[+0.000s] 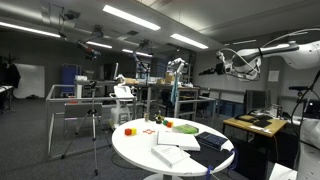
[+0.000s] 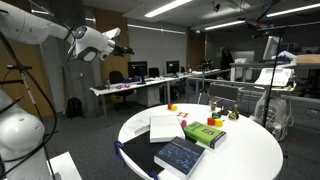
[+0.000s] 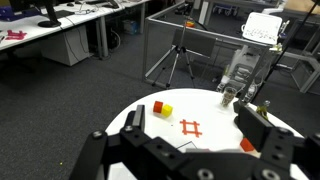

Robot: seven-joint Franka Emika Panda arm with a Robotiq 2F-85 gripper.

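My gripper stands open in the wrist view, its two dark fingers spread wide at the bottom with nothing visible between them. In the second exterior view the arm (image 2: 92, 42) reaches in from the left, raised high above the white round table (image 2: 265, 150). On that table lie a green box (image 2: 205, 134), a grey-blue flat box (image 2: 180, 156) and white boxes (image 2: 164, 128). The wrist view shows a red block (image 3: 157, 107) beside a yellow block (image 3: 167, 110), and a flat orange-red piece (image 3: 191, 128). The gripper hides part of the table.
A glass jar (image 3: 228, 96) and a dark bottle (image 3: 263, 108) stand toward the table's far side. A tripod (image 1: 95, 120) stands on the floor left of the table. Desks with monitors (image 2: 137, 70) line the back.
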